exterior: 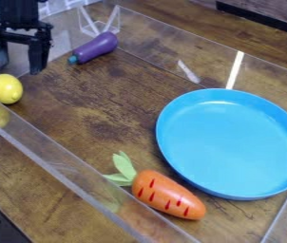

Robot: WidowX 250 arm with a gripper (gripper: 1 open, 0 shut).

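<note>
My black gripper (17,49) is at the top left, its fingers apart and pointing down, open with nothing visible between them. Just below it on the wooden floor of the clear-walled enclosure lies a yellow lemon (7,88). A purple eggplant (94,48) rests to the right of the gripper near the back wall. An orange toy carrot (168,194) with green leaves lies at the front. A large blue plate (230,143) fills the right side.
Transparent walls (70,176) border the workspace along the left, back and front. The middle of the wooden floor is bare between lemon, eggplant, carrot and plate.
</note>
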